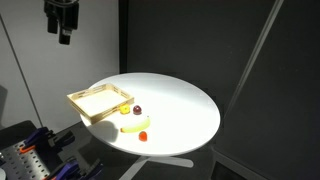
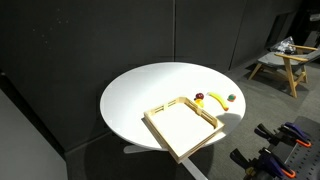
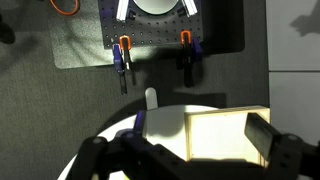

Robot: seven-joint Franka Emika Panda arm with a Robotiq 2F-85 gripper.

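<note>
My gripper (image 1: 60, 36) hangs high at the upper left in exterior view 1, well above and apart from everything on the table. In the wrist view the gripper is open, its dark fingers wide apart with nothing between them. A shallow wooden tray (image 1: 113, 109) stands on the white table's near-left part and looks empty. Beside it lie a yellow-orange item (image 1: 125, 109) and a dark red round item (image 1: 138, 110). A banana-like yellow object (image 1: 136, 127) and a small red item (image 1: 143, 136) lie closer to the table edge.
The round white table (image 2: 135, 98) has wide free room away from the tray. A metal base plate (image 3: 80, 48) with clamps shows at the wrist view's top. In exterior view 2 a chair (image 2: 285, 65) stands at the far right.
</note>
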